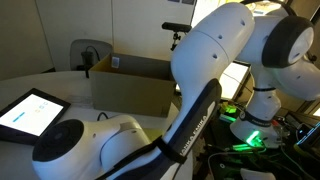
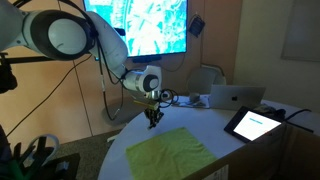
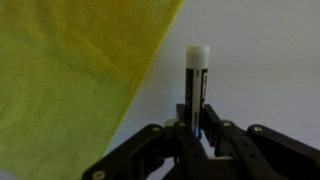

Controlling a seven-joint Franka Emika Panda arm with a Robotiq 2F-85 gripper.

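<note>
In the wrist view my gripper is shut on a marker point(image 3: 198, 75), a slim stick with a pale tip and a dark band with small print. Its lower part is hidden among the black fingers. A yellow-green cloth point(image 3: 75, 75) fills the left side of that view, and the marker appears to the right of its edge, over the pale table. From exterior view 2, the gripper point(image 2: 153, 117) points down near the far left corner of the cloth point(image 2: 170, 155). The arm itself blocks the gripper in exterior view 1.
An open brown box point(image 1: 132, 90) stands on the table point(image 2: 210, 130). Beside it leans a tablet point(image 1: 32, 114) with a lit screen. Toward the back in exterior view 2 is a silver laptop point(image 2: 236, 97). Bare table surrounds much of the cloth.
</note>
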